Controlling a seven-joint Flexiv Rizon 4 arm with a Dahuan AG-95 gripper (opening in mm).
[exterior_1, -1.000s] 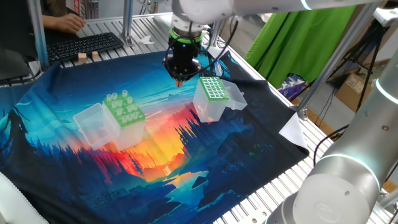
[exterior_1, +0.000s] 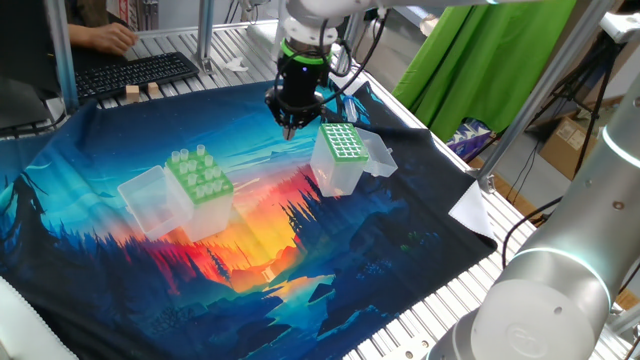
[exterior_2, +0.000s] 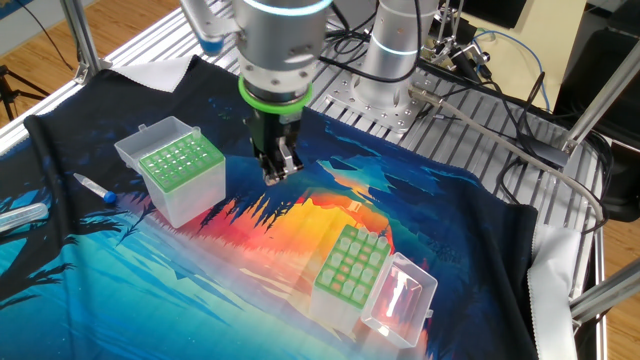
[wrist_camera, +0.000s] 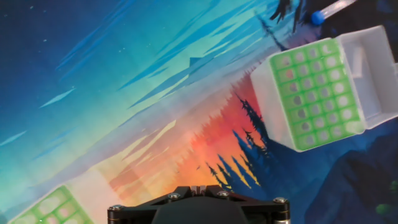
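My gripper (exterior_1: 288, 132) hangs above the cloth, between two clear boxes with green racks. Its fingers meet at the bottom of the wrist view, with nothing seen between them, so it looks shut. One rack (exterior_1: 200, 176) has several clear tips standing up out of it; its box is left of the gripper in exterior view 1. The other rack (exterior_1: 344, 143) shows a grid of holes with no tips standing proud; in the wrist view this green rack (wrist_camera: 317, 93) fills the right side. Only a corner of the tip-bearing rack (wrist_camera: 59, 208) shows at lower left there.
Both boxes have clear lids folded open, one lid (exterior_2: 400, 300) beside the tip rack and another lid (exterior_2: 157, 140) behind the other. A blue-capped pen (exterior_2: 95, 188) lies near the second box. The patterned cloth (exterior_1: 300, 290) is bare between and in front of the boxes.
The gripper and wrist have shifted slightly right in exterior view 1. Both boxes stay where they were.
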